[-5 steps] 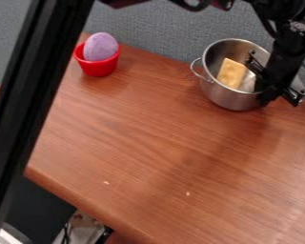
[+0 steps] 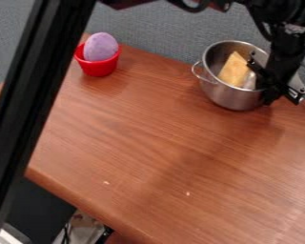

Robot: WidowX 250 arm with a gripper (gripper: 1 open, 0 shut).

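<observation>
A steel pot [image 2: 217, 87] with a side handle stands at the back right of the wooden table [image 2: 168, 162]. Inside it is a yellow-orange block [image 2: 234, 69], with something pale beside it. My gripper [image 2: 262, 78] reaches down into the right side of the pot, against the contents; whether its fingers are open or shut is hard to tell. At the back left a red cup [image 2: 98, 65] holds a purple ball-like object [image 2: 100, 47].
The middle and front of the table are clear apart from small specks. A black frame post [image 2: 34, 105] crosses the left of the view. A grey wall backs the table.
The block in the pot has shifted slightly up and tilted, and my gripper has moved a little at the pot's right side.
</observation>
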